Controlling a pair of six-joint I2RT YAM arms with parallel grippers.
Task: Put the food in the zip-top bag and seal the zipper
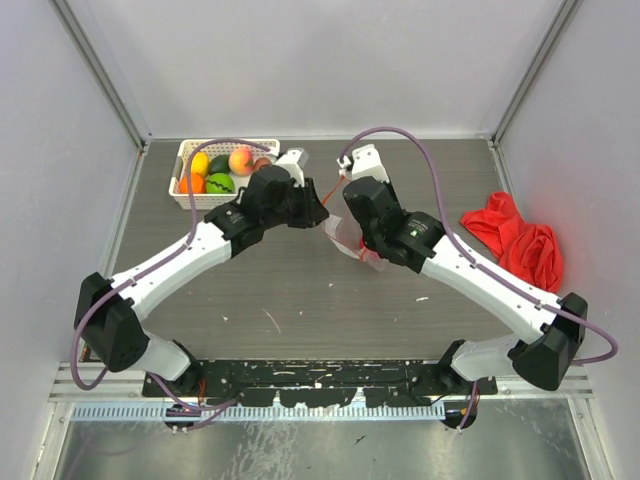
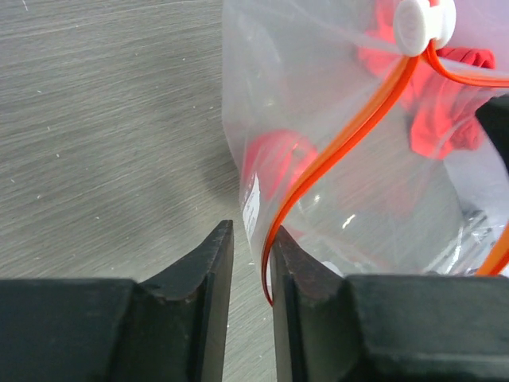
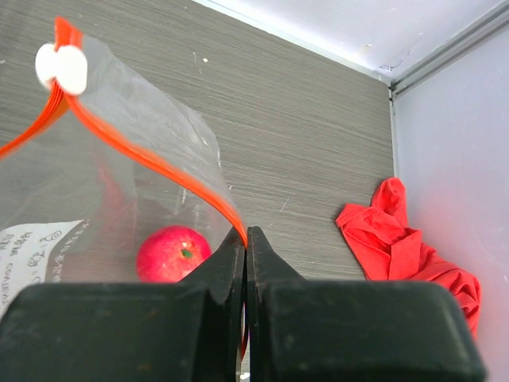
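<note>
A clear bag (image 1: pixel 345 232) with an orange zipper rim stands between my two grippers, its mouth spread open. Inside it lies a red apple (image 3: pixel 163 259), seen through the film in the right wrist view. The white slider (image 3: pixel 64 68) sits on the rim at the far corner. My left gripper is partly open, with the orange zipper rim (image 2: pixel 278 219) passing between its fingers and clearance beside it. My right gripper is shut on the opposite end of the zipper rim (image 3: pixel 191 183).
A white basket (image 1: pixel 222 201) of several play fruits stands at the back left, partly behind my left arm. On the right, a crumpled red cloth (image 1: pixel 515 240) lies near the wall. The front of the table (image 1: pixel 300 315) is clear.
</note>
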